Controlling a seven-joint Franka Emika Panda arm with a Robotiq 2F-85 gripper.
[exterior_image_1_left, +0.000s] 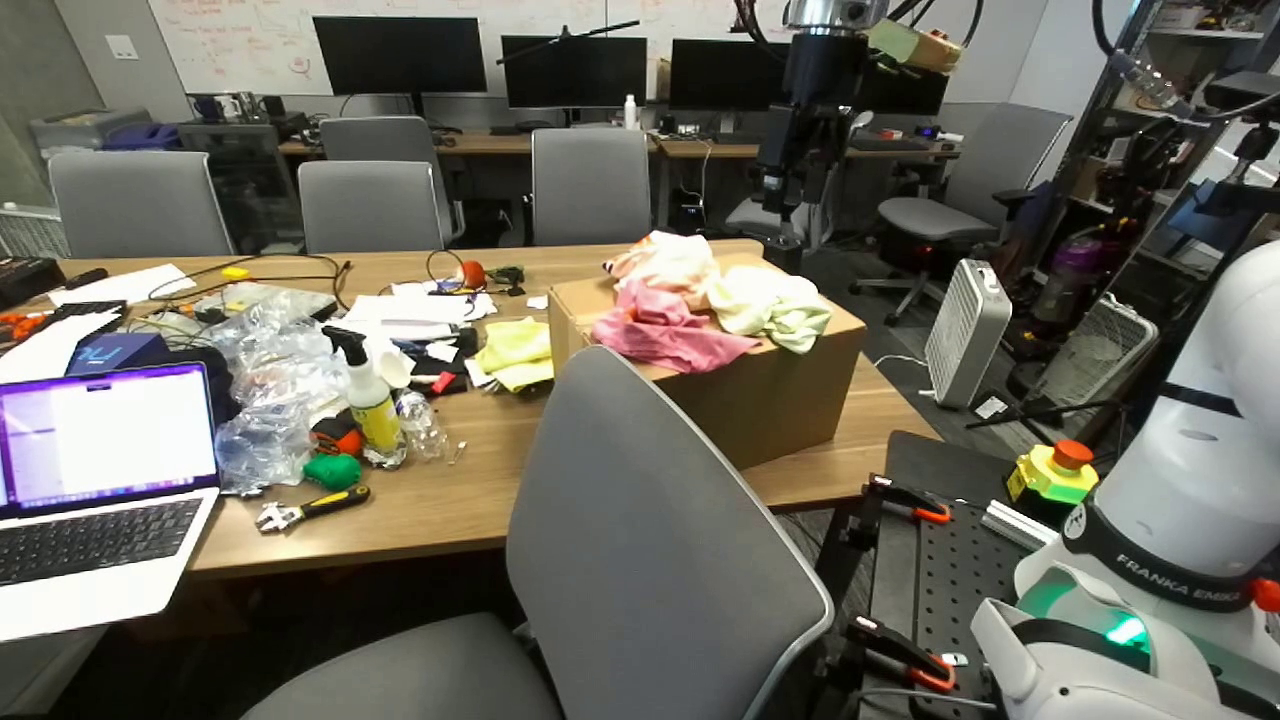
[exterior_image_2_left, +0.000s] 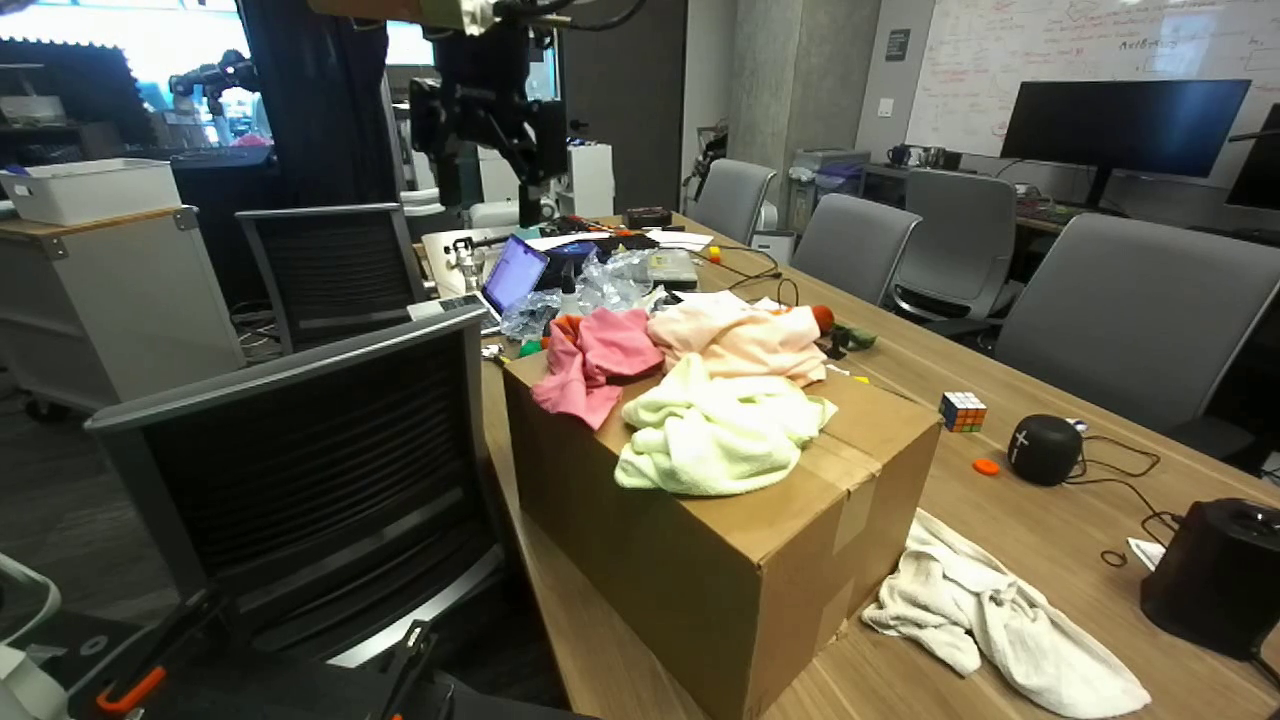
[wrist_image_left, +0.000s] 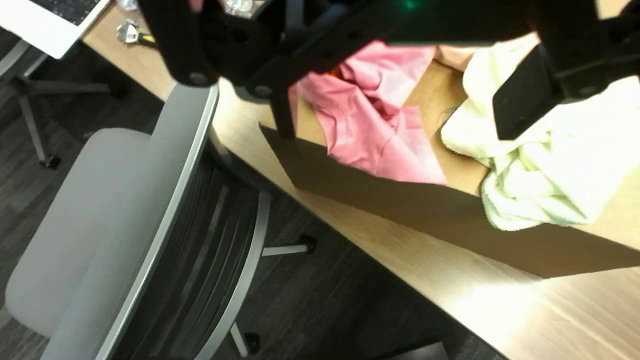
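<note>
On top of a closed cardboard box lie three crumpled cloths: a pink one, a peach one and a pale green one. Above the box hangs my gripper, its fingers wide apart and nothing held between them. In the wrist view one dark finger is in front of the box edge left of the pink cloth. The other finger's pad overlaps the pale green cloth in the image.
A whitish cloth rests on the table beside the box, near a puzzle cube and a black speaker. A grey chair stands close to the box's front. Plastic bags, a spray bottle and a laptop clutter the left side.
</note>
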